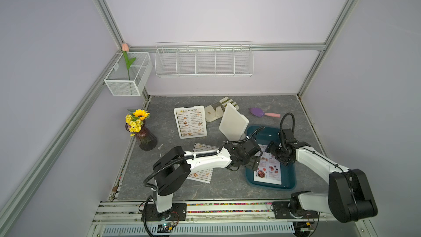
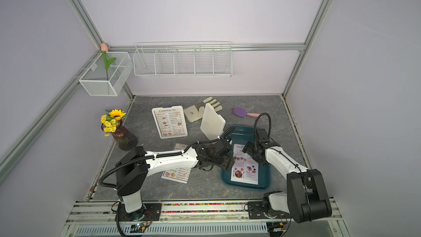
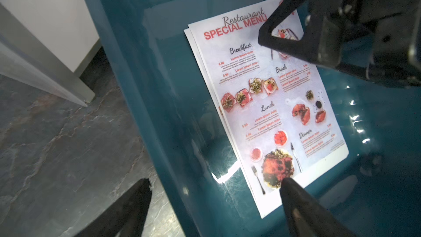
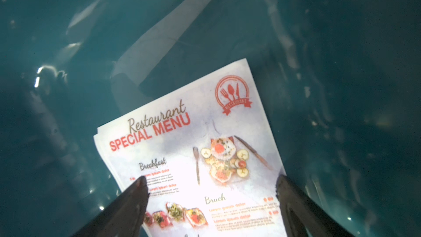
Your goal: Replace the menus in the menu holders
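Special menus [image 3: 263, 101] lie slightly fanned in the blue-green tray [image 1: 280, 187]. Over the tray's left rim, my left gripper stands open, one finger outside the rim and the other above the inside. My right gripper is open too, above the upper half of the menus, and nothing shows clamped between its fingers. A white menu holder [image 1: 190, 122] displays a Dim Sum Inn menu. Beside it a second holder [image 1: 233, 122] stands angled, its visible face blank. Dim Sum Inn paper [image 1: 200, 176] lies on the table, partly hidden under my left arm.
Gloves [image 1: 214, 112] lie behind the holders, and a purple brush-like item [image 1: 257, 112] is behind the tray. A flower vase [image 1: 145, 140] stands at the left. Wire baskets hang at the back. Bare table lies between the vase and the loose paper.
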